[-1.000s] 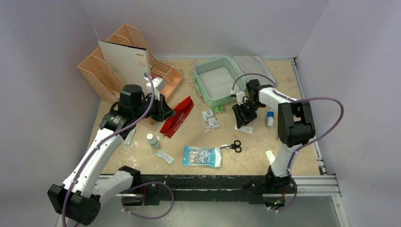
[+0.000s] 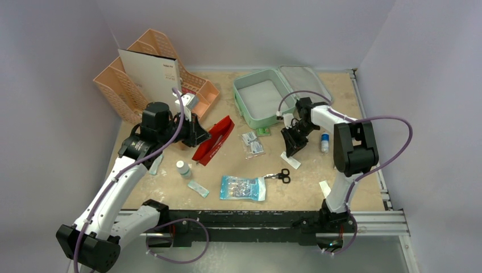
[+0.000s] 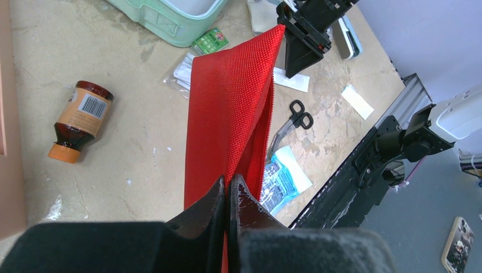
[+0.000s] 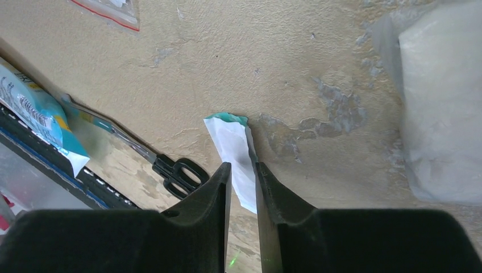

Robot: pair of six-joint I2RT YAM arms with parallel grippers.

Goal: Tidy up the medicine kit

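Observation:
My left gripper is shut on the red pouch [image 3: 227, 108], held up left of the middle in the top view. My right gripper is low over a white packet [image 4: 233, 148] with a green end, its fingers a little apart on either side of the packet. The open mint medicine case [image 2: 241, 102] stands at the back. Scissors [image 2: 285, 176], a blue-white package [image 2: 239, 187], a clear bag of packets [image 2: 253, 145] and a green packet [image 2: 263, 131] lie on the table.
An orange organizer [image 2: 116, 91] with a white board fills the back left. A brown bottle [image 3: 85, 114], a white bottle [image 2: 183, 169], a blue-capped bottle [image 2: 324, 143] and small packets [image 2: 198, 189] lie around. Bare table shows between the red pouch and the scissors.
My right gripper has moved slightly toward the front, and the white packet under it has turned a little. The left arm has stayed nearly still.

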